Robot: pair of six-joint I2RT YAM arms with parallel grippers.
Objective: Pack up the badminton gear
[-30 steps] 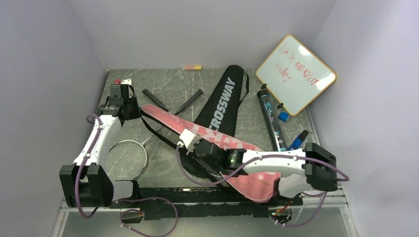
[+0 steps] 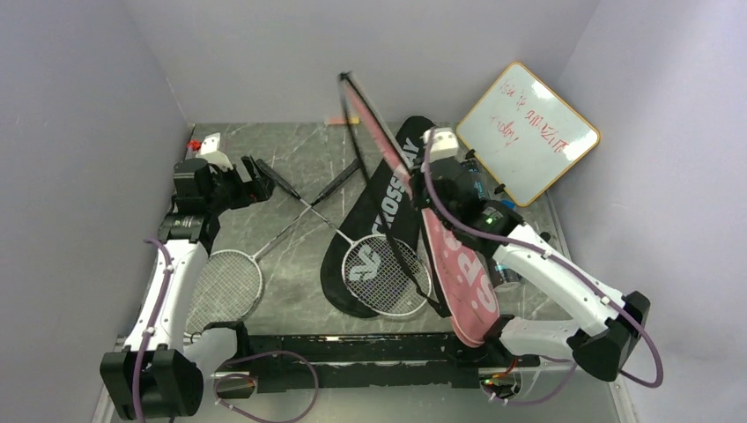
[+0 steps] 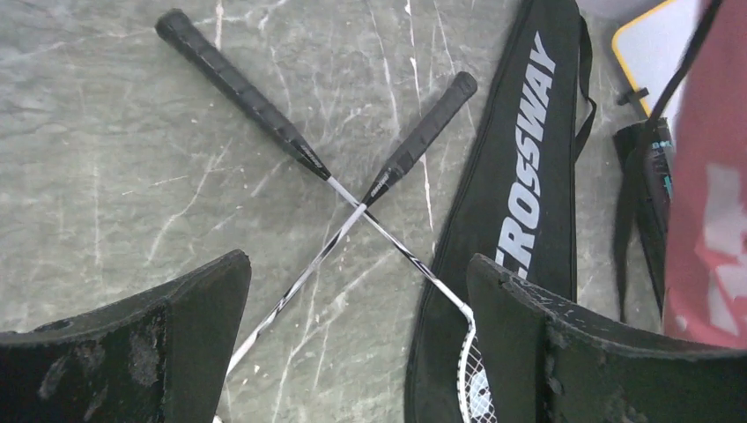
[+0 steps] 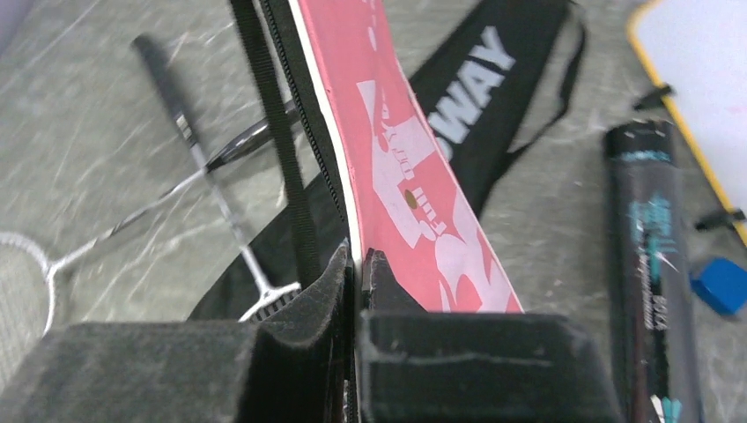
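The pink racket bag is tilted up, its narrow end raised above the floor and its black strap hanging at the left. My right gripper is shut on the bag's white-piped zipper edge. Under my left gripper, which stands open and empty, two rackets cross at their shafts: the left one's handle points up right, the other's handle up left. One racket head rests at the lower left; the other lies over the black CROSSWAY bag.
A shuttlecock tube lies right of the black bag, partly hidden from above by my right arm. Beyond it are a blue block and a whiteboard. Bare floor shows at the left.
My right gripper has swung up and right, lifting the pink bag's narrow end off the rackets. My left gripper, near that end before, is now apart from it and open.
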